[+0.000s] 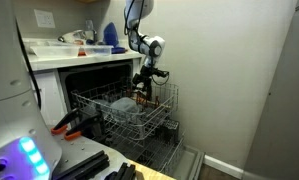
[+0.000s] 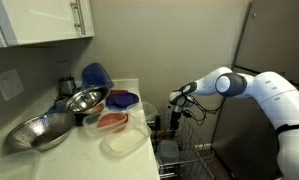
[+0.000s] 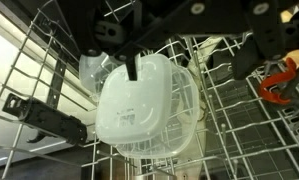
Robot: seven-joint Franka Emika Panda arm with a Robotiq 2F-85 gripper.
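Note:
My gripper [image 1: 142,82] points down over the back part of the dishwasher's pulled-out upper rack [image 1: 149,125]. In the wrist view its two dark fingers stand apart, so the gripper is open, with part of a pale plastic container visible below and between them. A clear plastic container with a whitish base [image 3: 139,105] lies in the rack, close to the left finger. From the second exterior view, the pale container [image 2: 169,151] sits in front of and below the gripper [image 2: 174,128]. Whether a finger touches it I cannot tell.
A red item [image 3: 277,82] lies at the rack's right side in the wrist view. On the counter [image 2: 99,160] stand a metal colander [image 2: 39,132], clear containers [image 2: 126,140] and blue dishes [image 2: 122,100]. Wire tines surround the container.

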